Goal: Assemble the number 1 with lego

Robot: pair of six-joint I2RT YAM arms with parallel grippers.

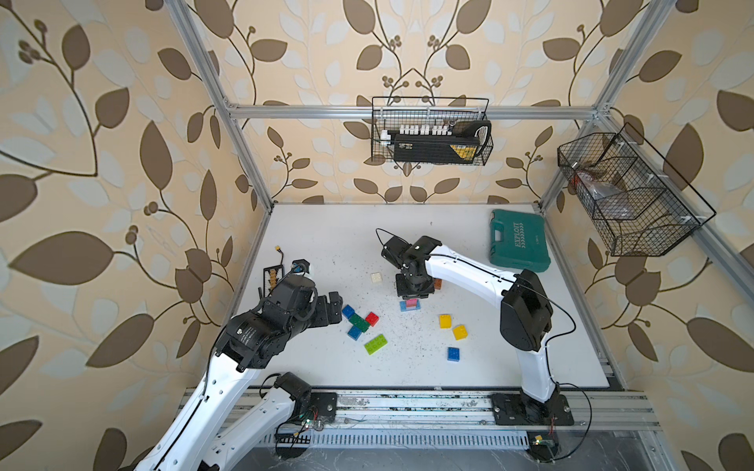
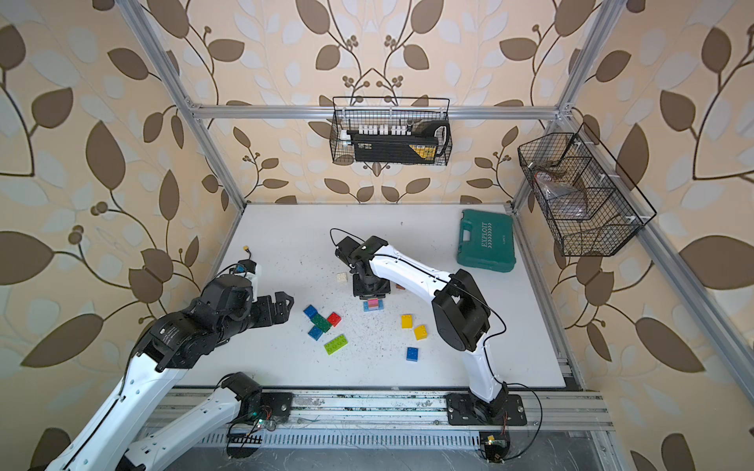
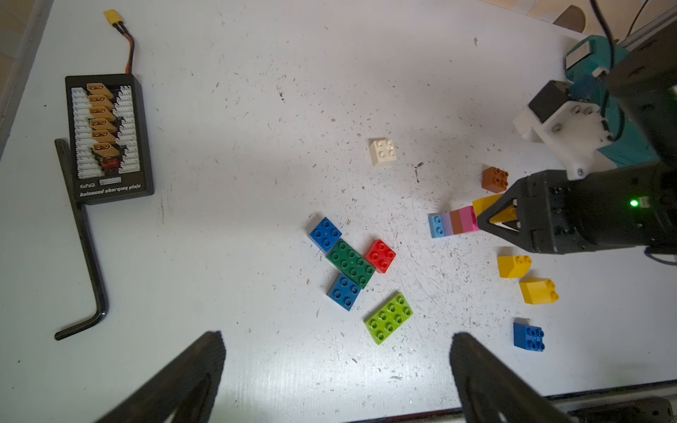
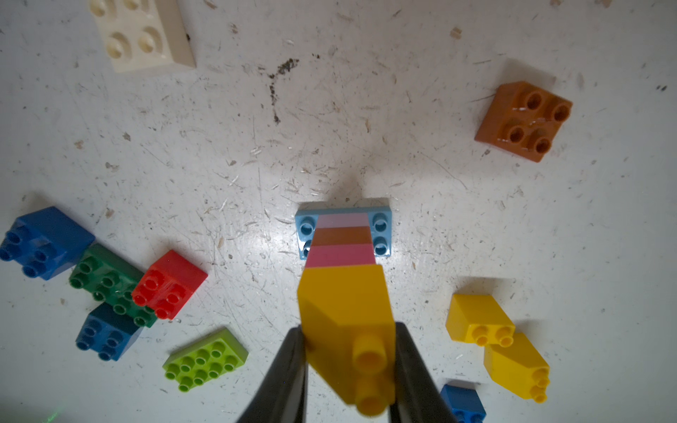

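A stack stands near the table's middle: a light blue base brick (image 4: pixel 380 232), a lilac layer (image 4: pixel 342 219), a brown one (image 4: pixel 340 235) and a pink one (image 4: pixel 340 254). A yellow sloped brick (image 4: pixel 344 296) sits at the top, with my right gripper shut on it; whether it is seated on the pink one is hard to tell. My left gripper is open above the left side of the table, with nothing between its fingers.
Loose bricks surround the stack: white (image 3: pixel 383 151), orange-brown (image 3: pixel 495 179), red (image 3: pixel 379 253), several blue, green and yellow ones. A charging board (image 3: pixel 109 137), hex key (image 3: pixel 84 246) and green case (image 1: pixel 518 239) lie at the edges. The back left is clear.
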